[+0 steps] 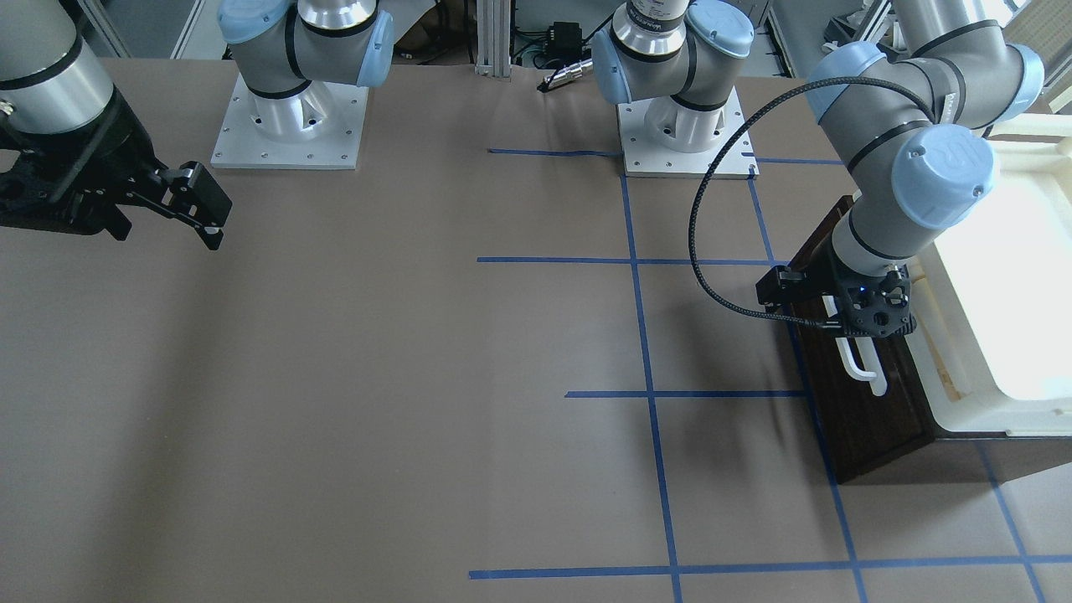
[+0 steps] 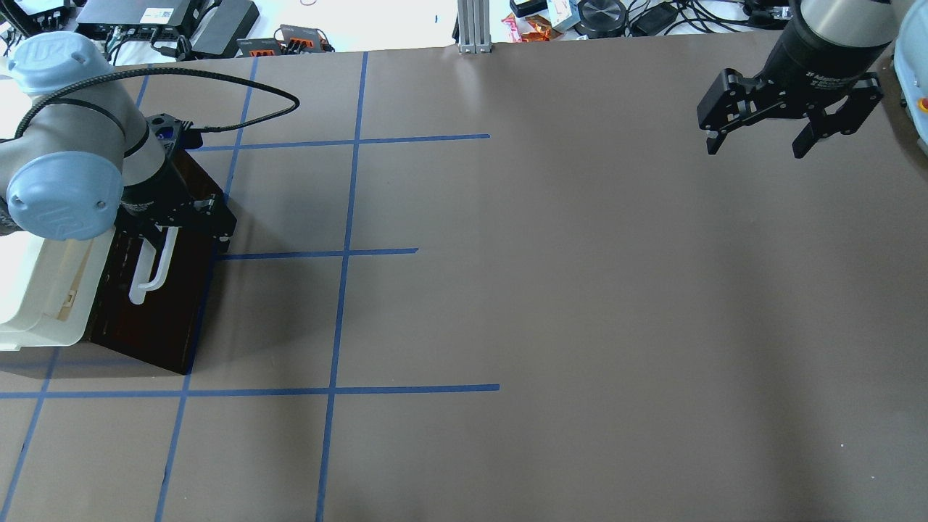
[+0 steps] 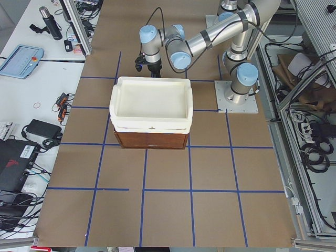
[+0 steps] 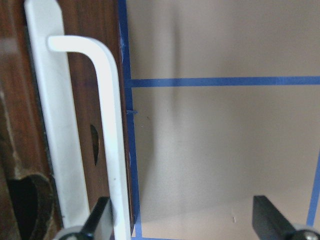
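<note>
A dark wooden box (image 1: 869, 442) with a white plastic bin (image 3: 151, 106) on top carries a white handle (image 4: 111, 135) on its side. My gripper is at that handle, open, with one fingertip against the lower part of the handle's bar in the left wrist view and the other out over bare table. In the camera front and camera top views the gripper's body hides the upper part of the handle.
The table (image 1: 422, 352), marked with blue tape lines, is clear beside the box. Other arms stand at its edges, one with a black gripper (image 2: 783, 113) at the far side.
</note>
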